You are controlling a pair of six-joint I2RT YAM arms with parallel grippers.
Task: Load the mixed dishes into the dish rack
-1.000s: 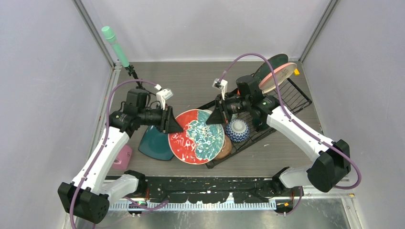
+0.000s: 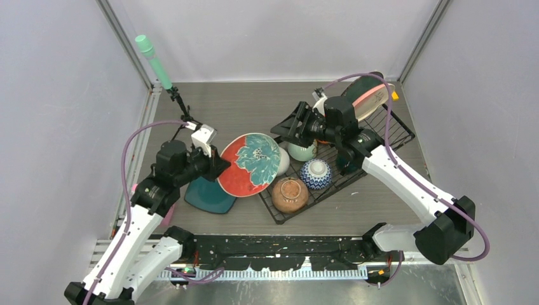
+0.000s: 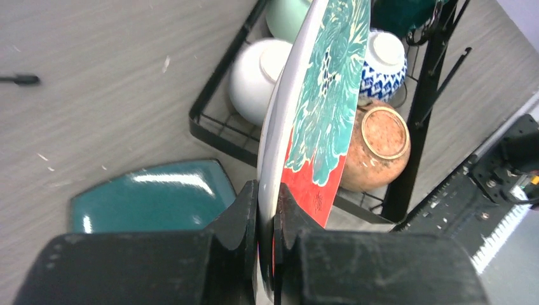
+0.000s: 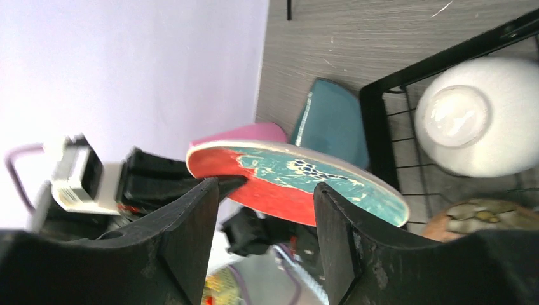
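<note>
My left gripper (image 2: pixel 224 162) is shut on the rim of a red and teal flower plate (image 2: pixel 248 164), held tilted over the left end of the black dish rack (image 2: pixel 386 143). My right gripper (image 2: pixel 284 129) is open, above the rack and apart from the plate. Upside down in the rack sit a white bowl (image 3: pixel 248 82), a pale green bowl (image 2: pixel 302 152), a blue-white patterned bowl (image 2: pixel 316 175) and a brown bowl (image 2: pixel 290 194). A pink plate (image 2: pixel 372 101) and a dark green one (image 2: pixel 362 81) stand at its back.
A teal square dish (image 2: pixel 210 198) lies left of the rack, with a pink item (image 4: pixel 254 131) partly behind my left arm. A mint pole on a black stand (image 2: pixel 159 70) rises at the back left. The table is bare at the back middle.
My left gripper has drawn the plate left and toward the back, uncovering the brown bowl. My right gripper has moved away from the plate's edge toward the back.
</note>
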